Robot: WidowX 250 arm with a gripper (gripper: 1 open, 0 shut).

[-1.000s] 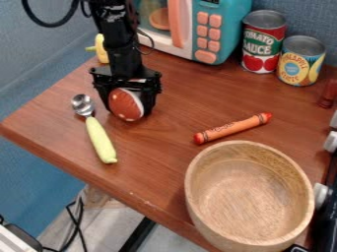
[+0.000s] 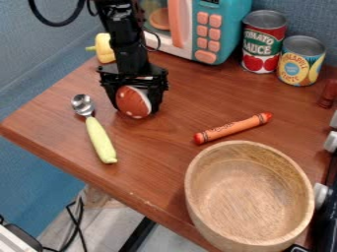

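Observation:
My black gripper (image 2: 133, 87) is down over a red-and-white ball (image 2: 133, 101) on the left part of the wooden table, with its fingers at either side of the ball. Whether they grip it is hard to tell. A spoon with a pale yellow handle (image 2: 101, 138) lies left of the ball. A wooden bowl (image 2: 247, 189) stands at the front right, and an orange crayon (image 2: 234, 128) lies behind it.
At the back are a teal toy microwave (image 2: 214, 30), two cans (image 2: 262, 44) (image 2: 301, 61) and a yellow object (image 2: 102, 47) behind the arm. Bare table (image 2: 184, 98) lies between the ball and the cans.
My gripper has shifted slightly to the right, and the ball has moved with it; the other objects have not moved.

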